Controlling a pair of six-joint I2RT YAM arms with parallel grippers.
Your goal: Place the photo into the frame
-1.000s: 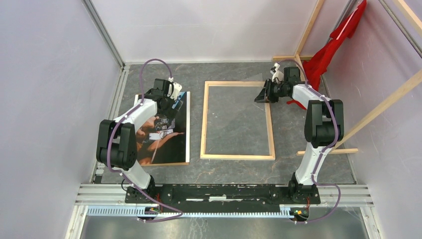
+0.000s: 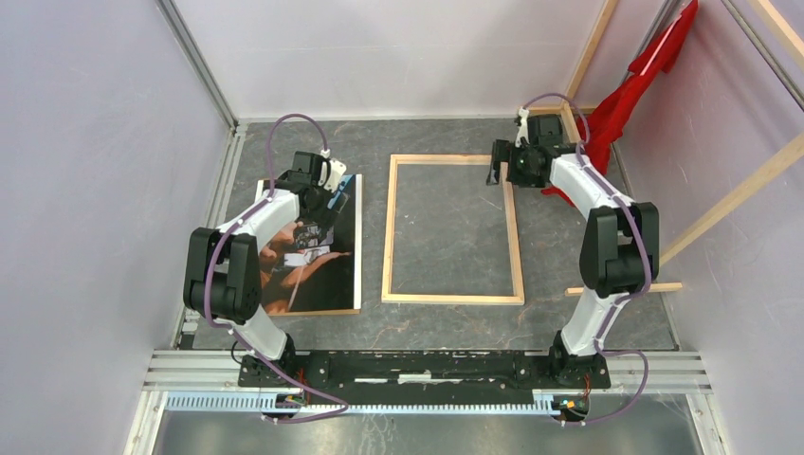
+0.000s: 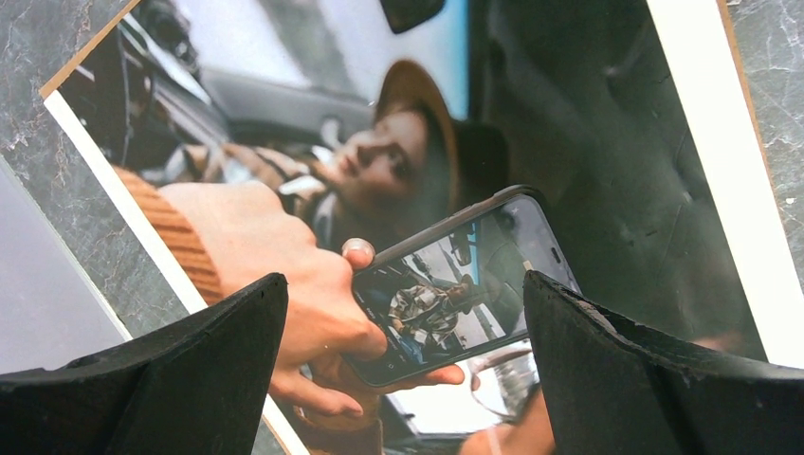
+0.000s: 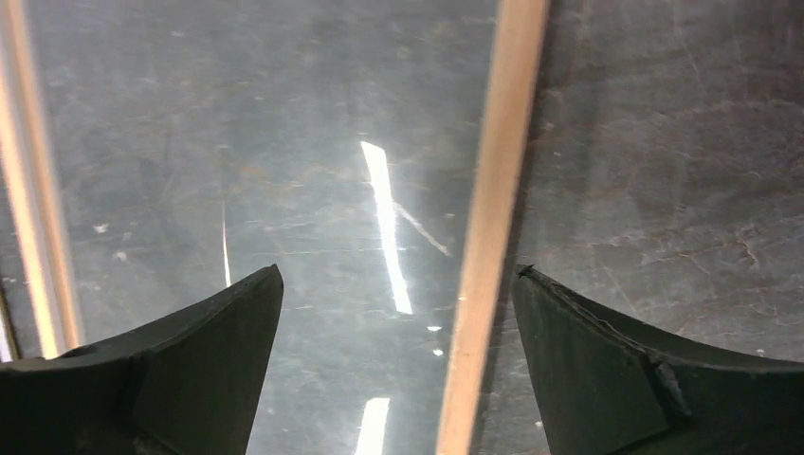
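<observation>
The photo (image 2: pixel 327 284), a printed picture of hands holding a phone, lies flat on a wooden-edged board on the left, white borders showing in the left wrist view. Above it, my left gripper stands open, its fingers wide apart over the printed phone. The light-wood frame (image 2: pixel 389 232), with a clear sheet lying in it, lies flat in the middle of the floor, to the photo's right. My open right gripper is over the frame's right rail (image 4: pixel 488 218) near its far corner. Nothing shows between the right fingers; bright streaks of reflection appear inside the frame.
Red cloth (image 2: pixel 621 100) hangs over wooden bars at the back right. A diagonal wooden bar (image 2: pixel 735 194) leans along the right wall. Grey floor (image 2: pixel 374 327) is bare between photo and frame and in front of them.
My right gripper has opened from fingers close together at the frame's right rail and moved slightly toward the back. My left arm, the photo and the frame have hardly moved.
</observation>
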